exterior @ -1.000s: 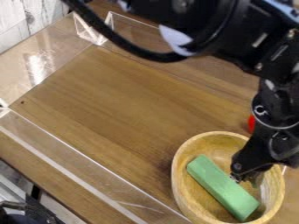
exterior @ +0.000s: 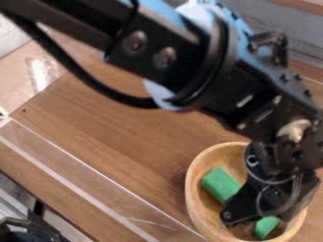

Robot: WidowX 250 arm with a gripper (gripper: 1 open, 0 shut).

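A light wooden bowl [exterior: 201, 191] sits at the lower right of the camera view, holding a green block [exterior: 221, 183]. My black gripper [exterior: 252, 208] is down inside the bowl, over the middle of the green block and hiding much of it. It is open; whether the block lies between its fingers is hidden.
Bare wooden tabletop [exterior: 108, 137] fills the left and middle. A clear plastic edge [exterior: 89, 180] runs diagonally along the lower left, with clutter beyond it. My arm covers most of the upper view.
My gripper has moved down and left, from the bowl's right side onto the green block. The arm now covers more of the upper middle.
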